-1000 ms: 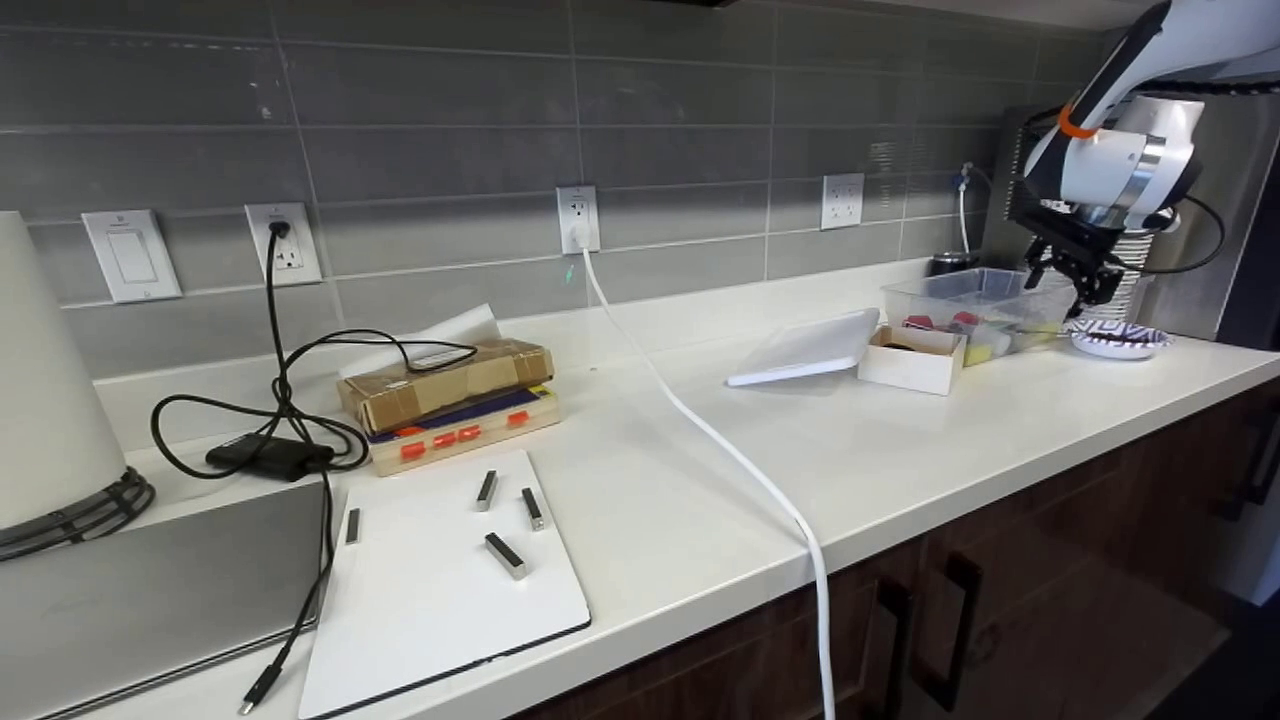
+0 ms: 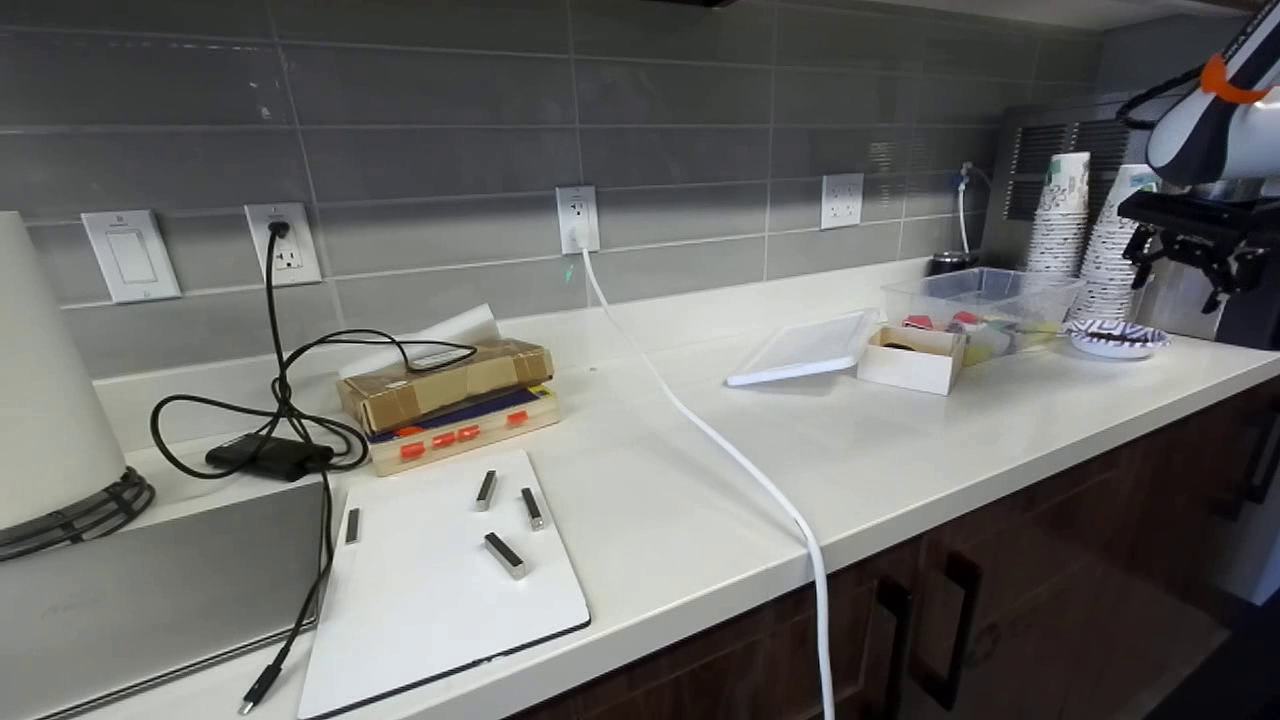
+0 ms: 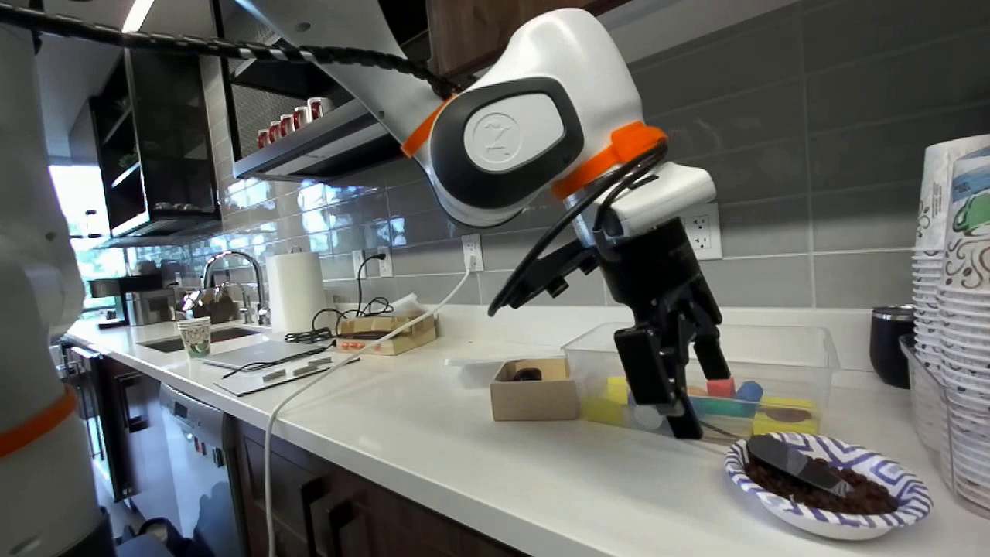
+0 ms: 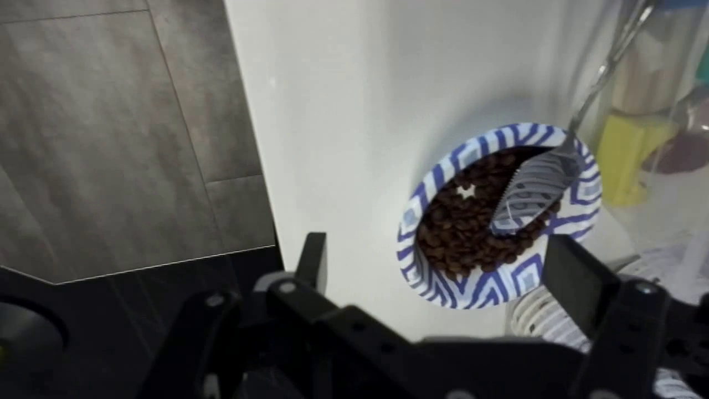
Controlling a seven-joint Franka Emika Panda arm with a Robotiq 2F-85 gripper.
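A paper bowl [image 4: 435, 174] with a blue-and-white pattern stands on the counter, holding dark brown beans [image 4: 458, 233]. Its rim shows clearly in exterior view 2 [image 3: 905, 469]. A shiny metal utensil [image 4: 539, 186] lies with its head on the beans, and its handle runs over the rim toward the plastic bin. My gripper is open, fingers wide apart and nothing between them. From the wrist, the bowl appears between and beyond the fingers. In exterior view 1 the gripper [image 2: 1178, 274] hangs above the counter's right end, clear of the bowl.
A clear bin [image 3: 807, 357] of colored items stands behind the bowl, beside a small open box [image 3: 534, 399]. Stacked paper cups [image 3: 956, 306] rise at the right. A white cable [image 2: 744, 462] crosses the counter. Free room lies left of the box.
The arm has moved to the right and toward the viewer in exterior view 1, from over the clear bin to the counter's right end. Bowl and utensil look unmoved.
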